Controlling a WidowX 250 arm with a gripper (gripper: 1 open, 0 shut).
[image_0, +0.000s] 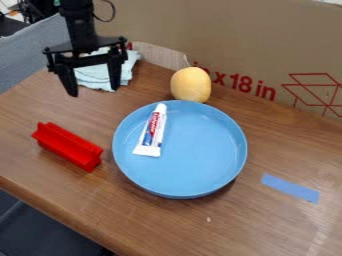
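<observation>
My black gripper (90, 72) is at the upper left, open, its fingers pointing down in front of and over a pale folded cloth (115, 69). A blue plate (194, 175) holds a white toothpaste tube (150, 132) on its left part. A yellow rounded object (190, 84) stands behind the plate. A red elongated object (66, 144) lies left of the plate.
A cardboard panel (254, 50) runs along the back of the wooden table (254, 225). A strip of blue tape (290, 187) is at the right. The table is clear between gripper and red object. Its front left edge drops to a dark area.
</observation>
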